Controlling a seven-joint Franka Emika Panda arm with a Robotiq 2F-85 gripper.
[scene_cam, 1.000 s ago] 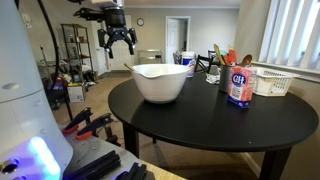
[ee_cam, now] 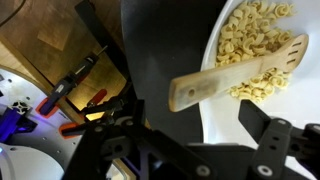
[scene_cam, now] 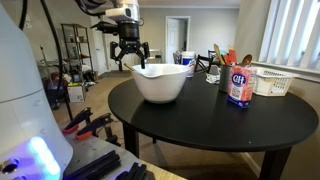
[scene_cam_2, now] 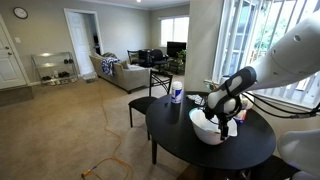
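Observation:
A large white bowl stands near the left edge of the dark round table. Inside it, seen from the wrist, lies pale curly pasta. A wooden slotted spoon rests across the bowl's rim, its handle end sticking out past the rim toward the gripper. My gripper is over the rim on the left side, pointing down. In the wrist view its fingers stand apart near the spoon's handle, with nothing gripped between them.
Behind the bowl on the table are a blue-and-red carton, a utensil holder and a white basket. A white-and-blue container stands farther back. The table's front right is clear.
My gripper has come down from high above the bowl's left side to close by the spoon's handle. The bowl and the table things have not moved.

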